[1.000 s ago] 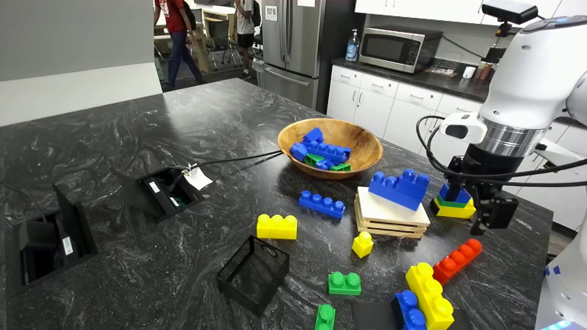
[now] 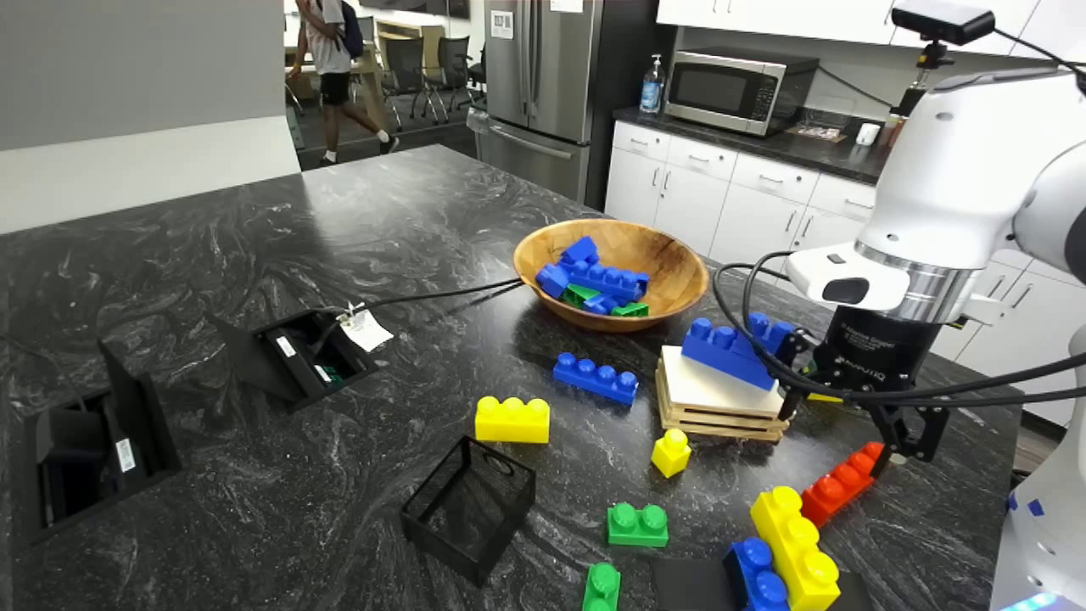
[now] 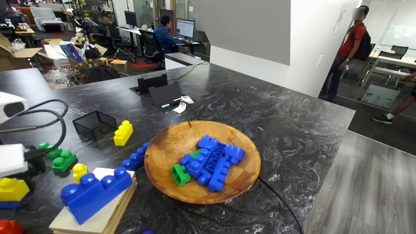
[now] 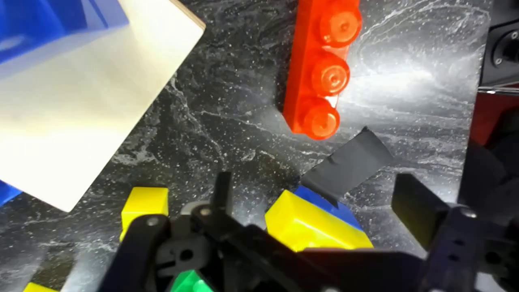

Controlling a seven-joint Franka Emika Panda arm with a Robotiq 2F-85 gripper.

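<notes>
My gripper (image 2: 847, 426) hangs over the right side of the black table, between the wooden stack and the red brick (image 2: 842, 484). In the wrist view, the fingers of my gripper stand wide apart, with nothing held between them. Beyond the fingertips lies the red brick (image 4: 316, 70), and a yellow brick (image 4: 311, 226) beside a blue one (image 4: 333, 207) shows lower, partly covered by the gripper. A large blue brick (image 2: 735, 358) rests on the pale wooden stack (image 2: 718, 407). Only a sliver of yellow (image 2: 825, 397) shows behind the gripper.
A wooden bowl (image 2: 534, 266) holds blue and green bricks. Around the stack are a blue brick (image 2: 596, 378), yellow bricks (image 2: 512, 421) and green bricks (image 2: 637, 525). An empty black mesh box (image 2: 433, 535) stands nearby. Cables loop past the gripper. The table's far left is mostly clear.
The arm has moved left and toward the red brick, and its gripper has turned. The blue, green and yellow brick pile behind it is now mostly hidden. People in the background have moved.
</notes>
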